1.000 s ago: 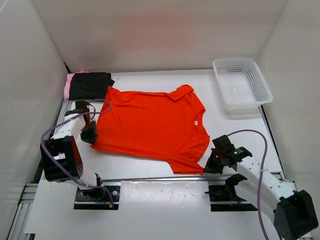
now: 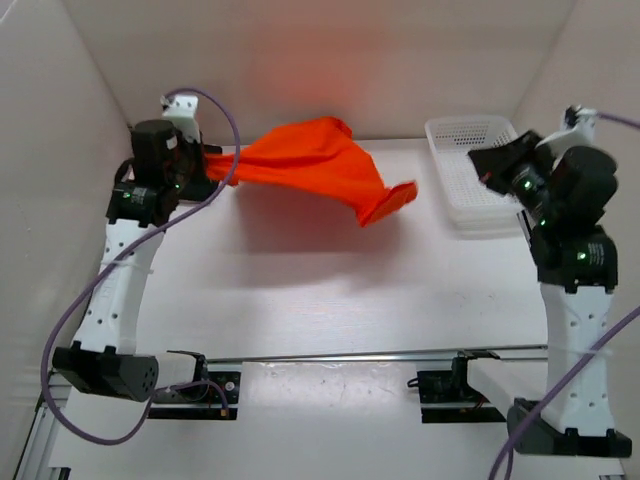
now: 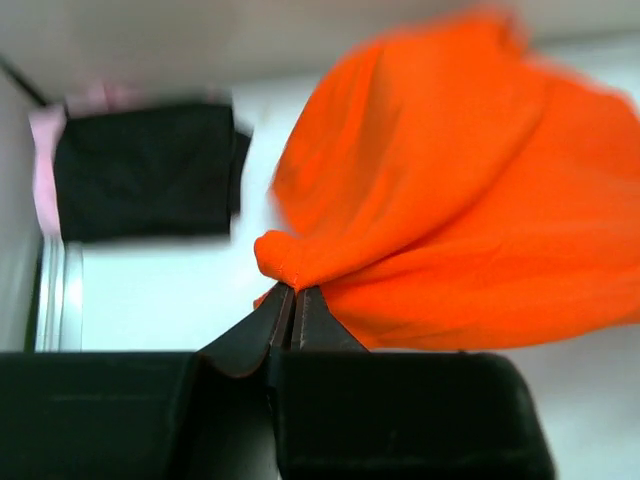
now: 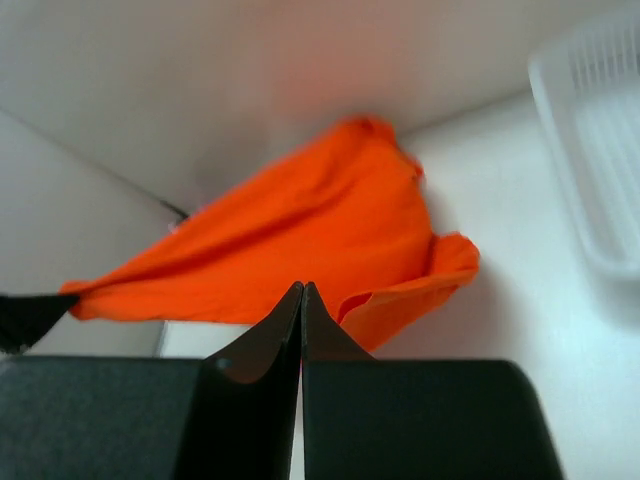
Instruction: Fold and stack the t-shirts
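Note:
The orange t-shirt hangs slantwise over the back of the white table, its left end bunched and raised. On that corner my left gripper is shut, at the back left. The cloth's free sleeve end hangs out to the right. My right gripper, blurred and raised in front of the basket in the top view, is shut with nothing between its fingers. In the right wrist view the shirt lies beyond its tips, apart from them. A folded black cloth with a pink one lies at the back left.
A white perforated basket stands empty at the back right. Walls close in the left, back and right. The front and middle of the table are bare.
Both arms have swung up and toward the back, carrying the shirt off its flat spread. The sleeve corner has left my right gripper, which has moved right; the left gripper still has its corner.

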